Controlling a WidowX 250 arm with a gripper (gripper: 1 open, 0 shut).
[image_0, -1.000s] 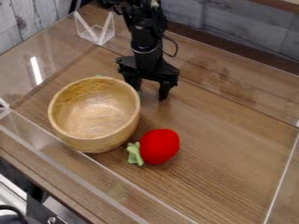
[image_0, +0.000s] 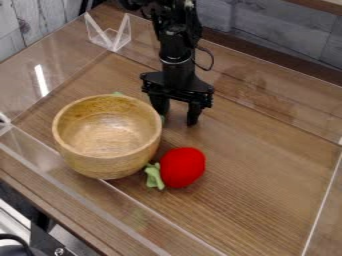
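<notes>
My black gripper (image_0: 177, 98) is low over the wooden table (image_0: 267, 140) at the top centre, just behind and right of a tan bowl (image_0: 107, 135). Its two fingers point down; nothing is between them. A red tomato-like object (image_0: 183, 167) with a green top lies in front, to the right of the bowl.
The right half and the upper left of the table are clear. A white translucent shape (image_0: 114, 30) is at the top-left edge, by a grey panelled wall.
The gripper has shifted slightly toward the camera and a little to the right. The bowl has moved slightly toward the camera; the red object has not moved.
</notes>
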